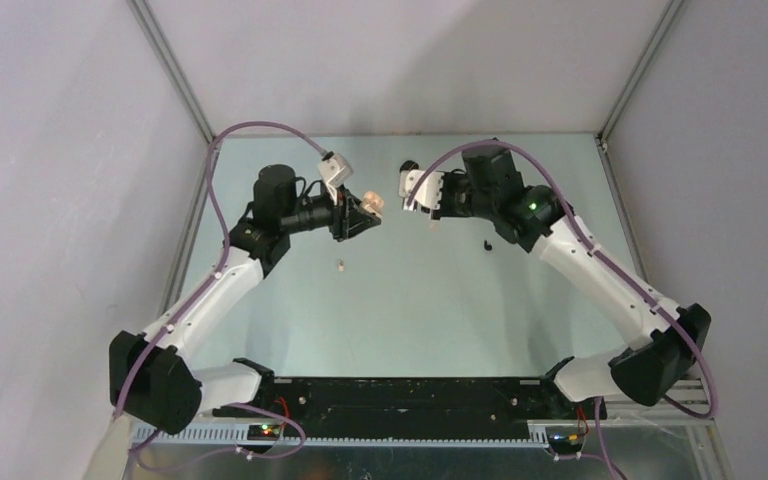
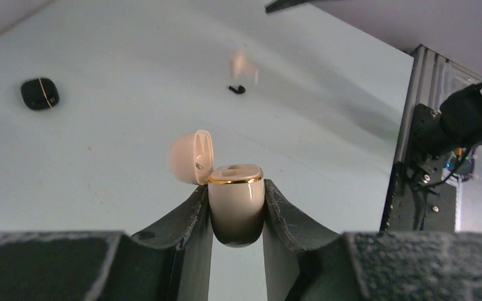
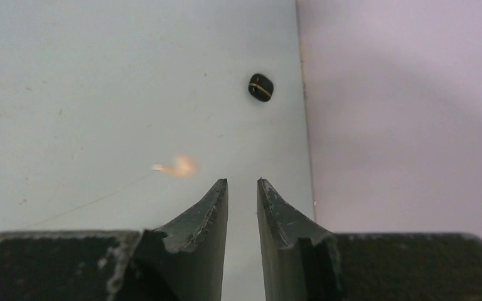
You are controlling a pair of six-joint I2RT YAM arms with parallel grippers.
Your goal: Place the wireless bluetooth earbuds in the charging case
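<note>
My left gripper is shut on the pale pink charging case (image 2: 235, 210), held upright with its lid (image 2: 188, 157) open; in the top view it is at centre left. My right gripper is raised right of it; a narrow gap shows between its fingertips in its wrist view, and whether anything is held there is unclear. A blurred pinkish shape (image 2: 241, 66), possibly an earbud, shows beyond the case in the left wrist view. A small pale piece (image 1: 340, 265) lies on the table below the left gripper in the top view.
A black case (image 2: 39, 93) with a gold band lies at the table's back, partly behind my right arm in the top view. A small black piece (image 1: 488, 245) lies right of centre. The front and middle of the table (image 1: 400, 320) are clear.
</note>
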